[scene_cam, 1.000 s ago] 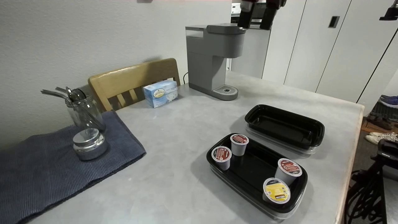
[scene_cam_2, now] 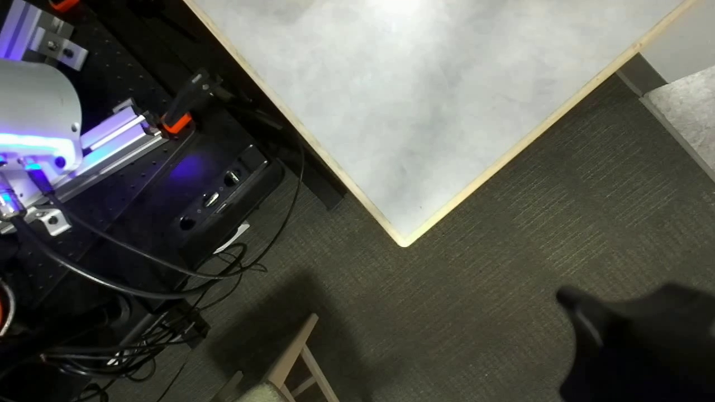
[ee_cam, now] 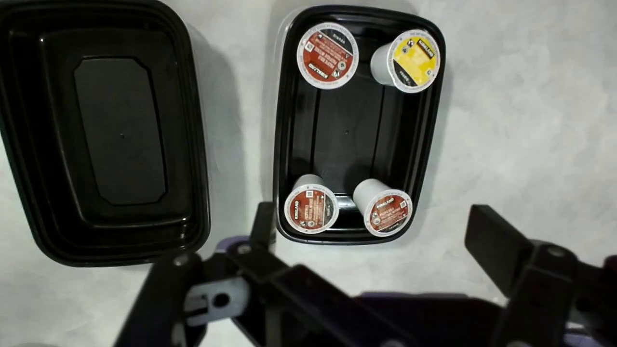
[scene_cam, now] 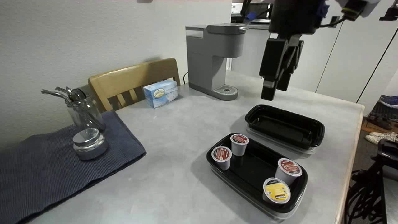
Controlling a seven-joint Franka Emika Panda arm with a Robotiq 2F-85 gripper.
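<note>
Above the table hangs my gripper, its two fingers wide apart with nothing between them. In exterior view 1 the gripper [scene_cam: 275,93] is over the far side of an empty black container [scene_cam: 317,138]. A second black container [scene_cam: 213,161] sits nearer the camera and holds coffee pods at its ends. Three pods have red lids, among them one at the near left [scene_cam: 221,153] and one at the right [scene_cam: 290,168]; the other has a yellow lid [scene_cam: 276,191]. From the wrist, the pod tray [ee_cam: 347,139] lies ahead of the fingers and the empty container [ee_cam: 118,127] to its left.
A grey coffee maker [scene_cam: 201,56] stands at the back, with a blue tea box [scene_cam: 161,93] left of it. A glass jar of spoons [scene_cam: 85,114] and a lidded small jar [scene_cam: 89,143] are by a dark blue cloth [scene_cam: 56,168]. The table's middle is clear.
My gripper has come down and to the right in exterior view 1, from near the coffee maker's top to over the containers. The pods and containers have stayed put.
</note>
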